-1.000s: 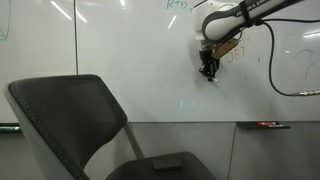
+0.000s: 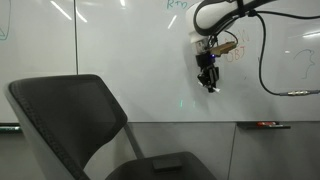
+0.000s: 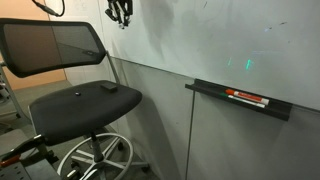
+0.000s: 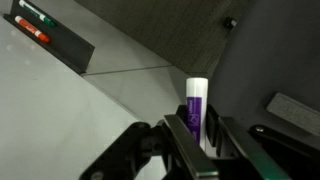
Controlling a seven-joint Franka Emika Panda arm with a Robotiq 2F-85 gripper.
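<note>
A white marker with a purple band (image 4: 194,108) is clasped between the fingers of my gripper in the wrist view, its white end pointing away from the gripper. In exterior view 1 my gripper (image 2: 209,78) hangs in front of the whiteboard (image 2: 140,60), with a small white tip (image 2: 214,90) showing below it. Exterior view 2 catches only the lower part of the gripper (image 3: 121,12) at the top edge, above the chair and beside the board. Whether the marker touches the board cannot be told.
Below stands a black office chair (image 3: 85,107) with a small dark block (image 3: 109,86) on its seat. A black tray (image 3: 205,90) on the board's lower edge bears a red-and-white marker (image 3: 247,97); green (image 4: 37,12) and red (image 4: 32,29) markers lie in it in the wrist view.
In exterior view 1 my gripper has come down a little, and the forearm has shifted left, with less of it in view. The dangling cable shifted left. Chair and tray look unmoved.
</note>
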